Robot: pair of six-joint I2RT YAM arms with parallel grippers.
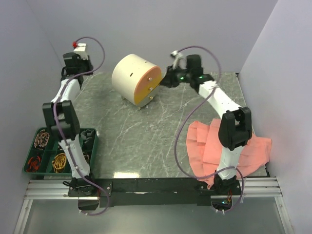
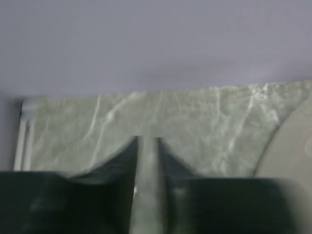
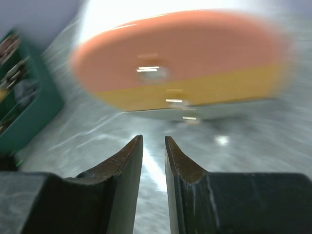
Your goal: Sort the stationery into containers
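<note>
A cream drum-shaped drawer cabinet point(image 1: 132, 79) stands at the back of the table, its orange, yellow and grey drawer fronts turned toward the front right. Three small knobs show on it. Left of the cabinet, apart from it, is my left gripper point(image 1: 89, 73), blurred, its fingertips parted with nothing seen between them. My right gripper is just in front of the drawer fronts point(image 3: 185, 66). A narrow gap shows between its fingers, with only tabletop visible through it. No loose stationery lies in sight.
A green divided tray point(image 1: 48, 168) holding coiled cables point(image 1: 59, 163) lies at the front left, partly beneath the left arm. Crumpled salmon cloth point(image 1: 202, 146) covers the front right. The middle of the marble tabletop point(image 1: 141, 141) is clear.
</note>
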